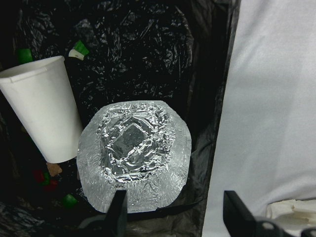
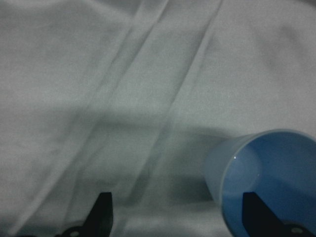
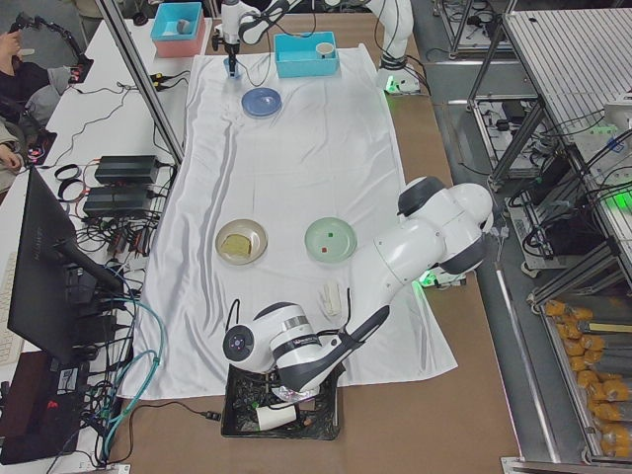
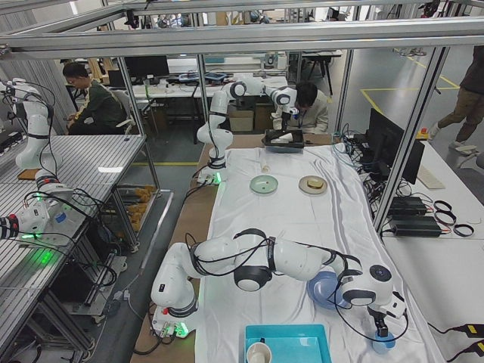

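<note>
A crumpled foil tray [image 1: 133,148] lies in the black lined bin [image 3: 237,423] beside a white paper cup [image 1: 42,106], under my left gripper, which is open, its fingers apart with nothing held. My right gripper is open over the cloth at the far end of the table in the camera left view. A blue cup [image 2: 229,168] stands upright at its right finger, which overlaps the opening.
A beige plate with yellow food [image 3: 237,244], a green plate [image 3: 331,240] and a blue plate [image 3: 261,102] rest on the white cloth. A turquoise bin [image 3: 305,64] stands at the far end. The cloth's middle is clear.
</note>
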